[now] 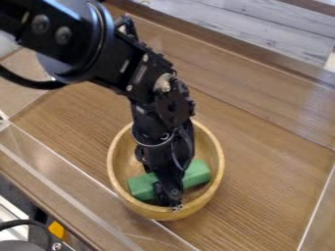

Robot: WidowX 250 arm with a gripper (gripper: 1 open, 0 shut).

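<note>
My black gripper [167, 186] reaches down into a yellow wooden bowl [213, 157] near the middle of the view. It is shut on a green block [195, 173] lying across the bottom of the bowl. The fingers partly hide the block, and the arm covers the back of the bowl.
Bare wooden table [262, 118] lies to the right and behind. A clear edge strip runs along the lower left, with cables and a small yellow object [57, 229] beyond it. A pale wall stands at the back.
</note>
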